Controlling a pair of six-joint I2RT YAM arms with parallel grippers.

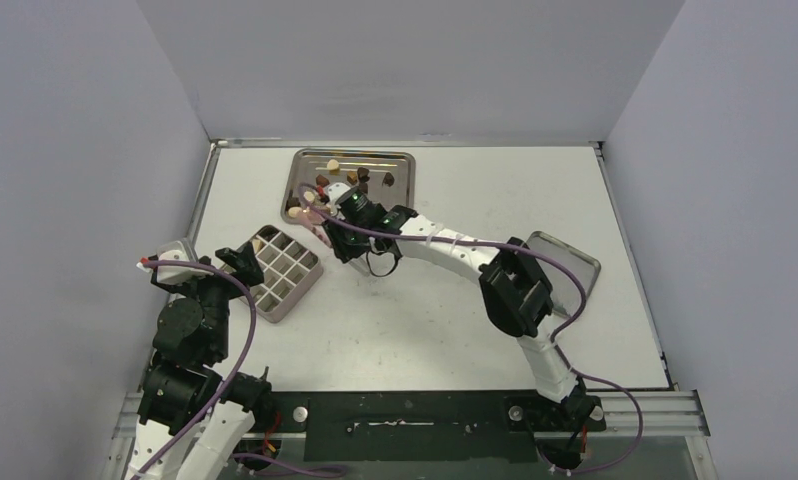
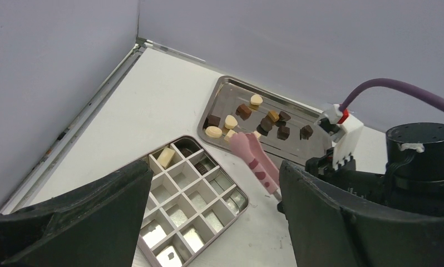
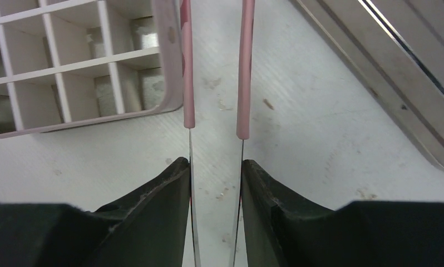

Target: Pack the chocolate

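Note:
A metal tray [image 2: 236, 100] at the back holds several dark, brown and cream chocolates. Left of it on the table is a gridded box [image 2: 193, 186], with a cream piece [image 2: 166, 157] and dark pieces [image 2: 203, 168] in its back compartments; the other visible ones look empty. My right gripper, holding pink-tipped tongs, is part open between box and tray, nothing between the tongs' tips in the right wrist view; the tips reach toward the tray's near edge. My left gripper is open above the near-left side of the box, with nothing held.
An empty second tray [image 1: 575, 255] lies at the right of the table. The middle and front of the white table [image 1: 425, 340] are clear apart from the right arm above it. Walls surround the back and sides.

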